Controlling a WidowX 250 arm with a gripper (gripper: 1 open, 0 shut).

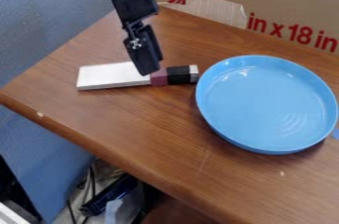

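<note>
My black gripper (143, 67) hangs over a long bar lying on the wooden table, whose pale white section (109, 75) extends to the left and whose right end has a dark red block (159, 78) and a black block (181, 74). The fingertips are near where the white and red sections meet; whether they touch or are open is hard to tell. A light blue plate (265, 104) lies to the right of the bar, close to its black end.
The front left of the wooden table (159, 144) is clear. A cardboard box (279, 5) with red print stands behind. The table's left edge drops toward a blue surface (40, 159), with cables and clutter below.
</note>
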